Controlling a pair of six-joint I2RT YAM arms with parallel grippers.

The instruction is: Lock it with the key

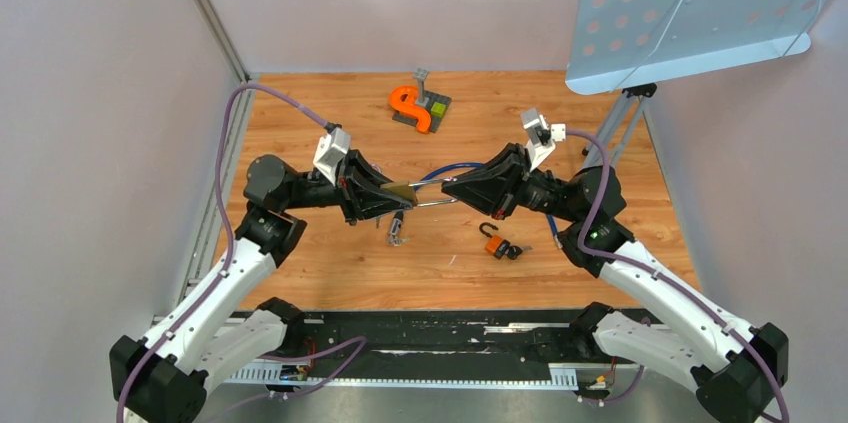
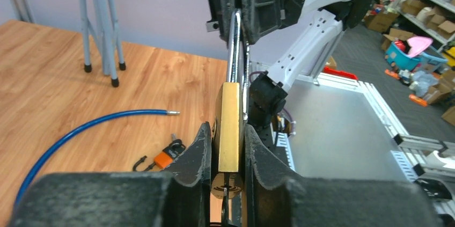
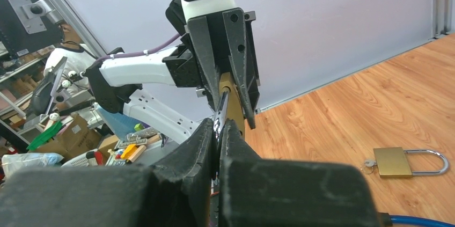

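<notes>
Between the two arms, a brass padlock body (image 2: 230,130) is pinched in my left gripper (image 1: 412,195), which is shut on it. A key (image 2: 226,203) appears at the body's near end in the left wrist view, partly hidden by the fingers. My right gripper (image 1: 447,191) is shut on the silver shackle (image 2: 234,50). One shackle leg meets the body's far end; the other runs along its side in that view. How deep either leg sits, I cannot tell. The right wrist view shows the shackle (image 3: 221,110) twisted out of line with the brass body (image 3: 234,110).
A second brass padlock (image 3: 393,162) with keys lies on the wooden table. An orange padlock (image 1: 497,246) and a blue cable (image 1: 455,167) lie below the grippers. At the back sits an orange S-shaped piece (image 1: 410,108); a tripod with a panel (image 1: 690,13) stands back right.
</notes>
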